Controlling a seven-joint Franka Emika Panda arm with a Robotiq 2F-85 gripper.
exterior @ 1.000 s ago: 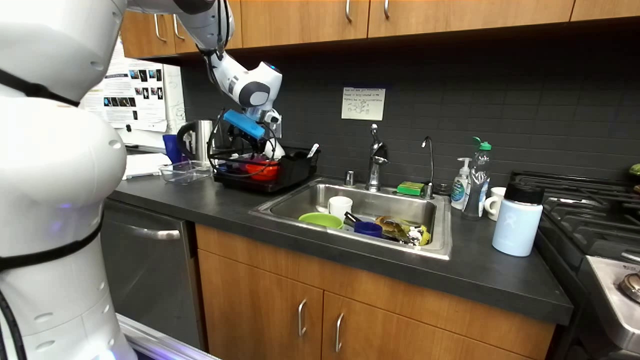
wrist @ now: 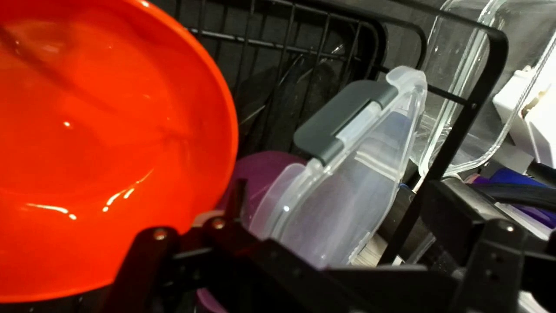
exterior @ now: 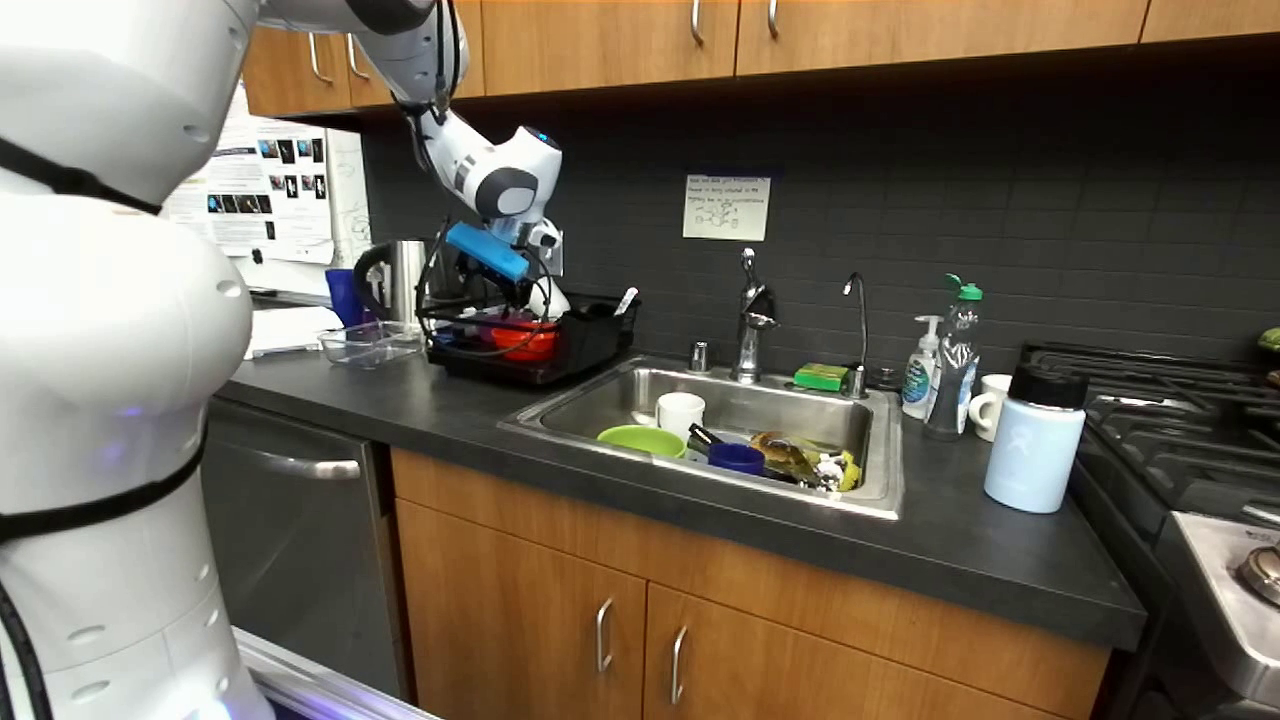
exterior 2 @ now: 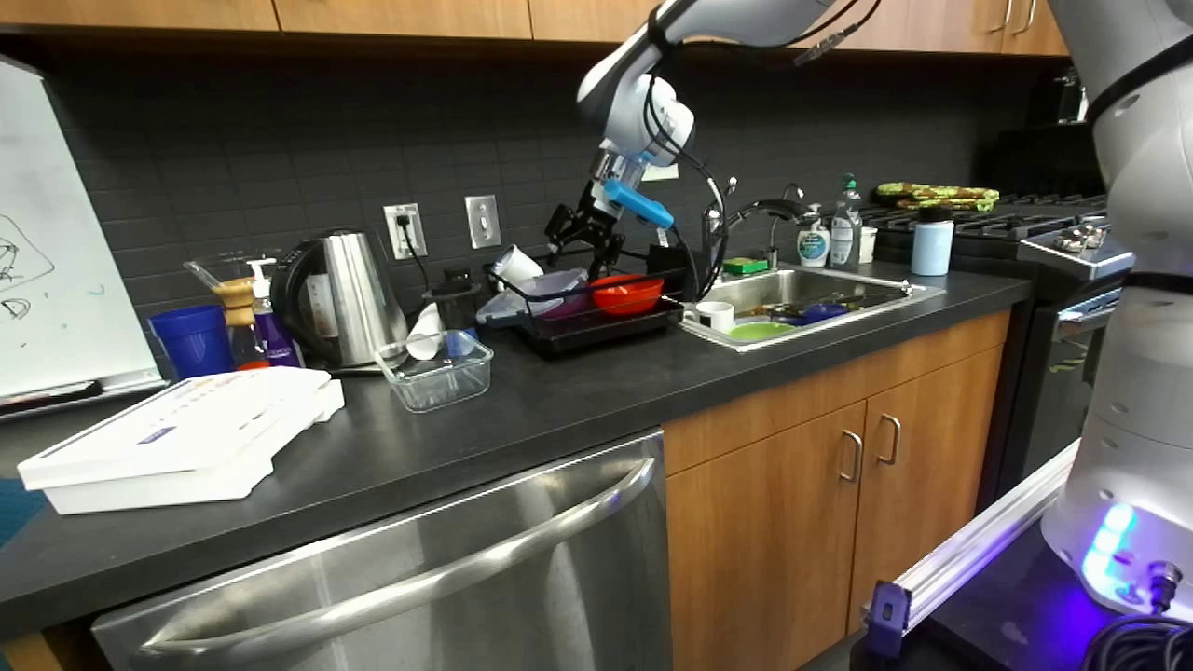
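Over the black dish rack [exterior: 588, 342] hangs my gripper [exterior 2: 583, 237], pointing down at its contents. In the wrist view, the fingers of the gripper stand wide open along the lower edge, with dark fingers [wrist: 503, 229] at left and right. Between and beyond them a clear plastic container [wrist: 333, 219] with a grey clip leans in the rack, not gripped. An orange-red bowl [wrist: 120, 146] fills the left of that view, close beside the left finger. Part of a purple item [wrist: 266, 169] shows behind the container. The fingertips are hidden in exterior view 1.
A glass dish [exterior 2: 442, 375] sits on the counter by the rack, near the steel kettle [exterior 2: 358, 296] and white boxes [exterior 2: 179, 436]. The sink [exterior: 888, 462] holds a white mug [exterior: 680, 413], a green bowl [exterior: 642, 440] and other dishes. The counter also holds a blue cup.
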